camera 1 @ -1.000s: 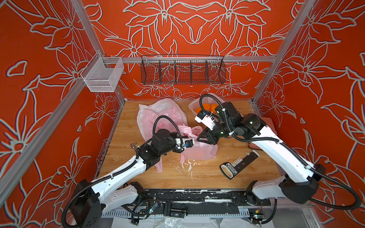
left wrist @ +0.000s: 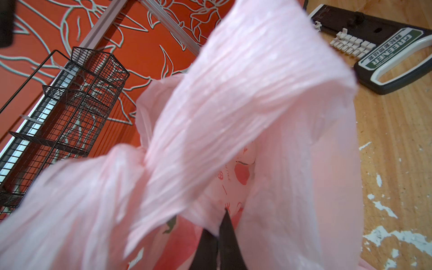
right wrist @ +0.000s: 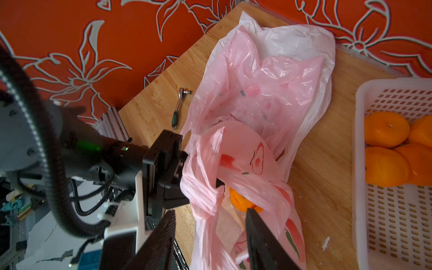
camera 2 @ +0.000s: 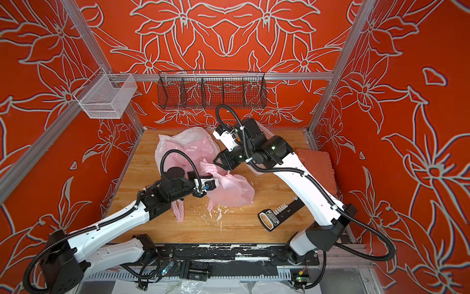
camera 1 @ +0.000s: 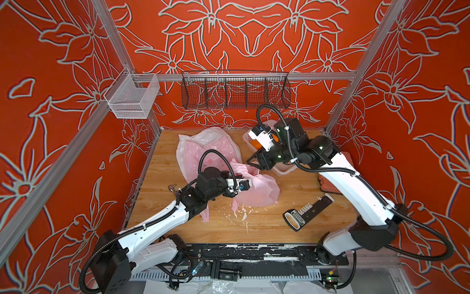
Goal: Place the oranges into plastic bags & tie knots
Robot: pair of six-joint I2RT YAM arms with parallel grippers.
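Note:
A pink plastic bag [camera 1: 257,191] with printed fruit lies bunched mid-table; in the right wrist view an orange [right wrist: 240,198] shows inside it. My left gripper is shut at the bag's twisted top, bag film around its tips; whether film is between them is hidden. My right gripper hovers open above the bag's gathered neck [right wrist: 204,189]. Behind lie more pink and white bags [right wrist: 265,76]. A perforated basket [right wrist: 360,216] beside the bags holds several oranges [right wrist: 384,128].
A black and white handled tool [camera 1: 308,210] lies front right, an orange-red hard tool case at the right, and a ratchet [right wrist: 177,108] at the left. Wire baskets [camera 1: 235,105] hang on the back and left walls. Scraps litter the front.
My right gripper has moved toward the back over the last second. The left arm has barely moved.

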